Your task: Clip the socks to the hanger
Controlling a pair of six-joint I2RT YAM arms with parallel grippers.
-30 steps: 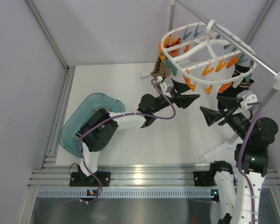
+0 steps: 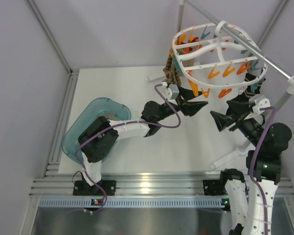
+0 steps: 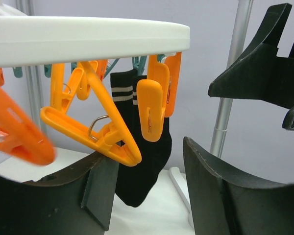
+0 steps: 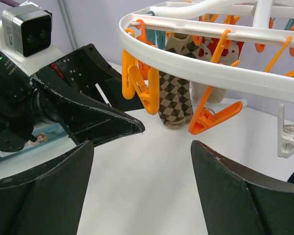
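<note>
The white round hanger (image 2: 201,68) with orange, teal and white clips hangs at the top right. A checked sock (image 4: 174,103) hangs from it on the left side, a red-patterned one beside it, and a black striped sock (image 3: 142,152) on the right side. My left gripper (image 2: 191,100) stands part open below the hanger's near left edge, nothing between its fingers; in its wrist view orange clips (image 3: 105,132) are just above the fingertips. My right gripper (image 2: 223,120) is below the near right edge, part open, with nothing seen between its fingertips.
A teal bin (image 2: 76,132) with items partly hidden by my left arm stands at the left. The hanger's frame post (image 2: 284,98) is at the right. The middle of the white table (image 2: 186,147) is clear.
The hanger has turned slightly, its clips shifting. My left gripper has drawn slightly left and toward the near side; my right gripper is nearly still.
</note>
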